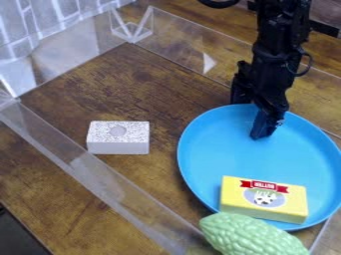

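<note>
My black gripper reaches down from the top right to the back part of a blue plate; whether it is open or shut, or holds anything, I cannot tell against the dark shapes. A yellow box with a red label lies on the front of the plate. A white speckled block rests on the wooden table left of the plate.
A green, bumpy vegetable sits at the bottom edge in front of the plate. The wooden table has bare room at the upper left. Clear strips run along its left side.
</note>
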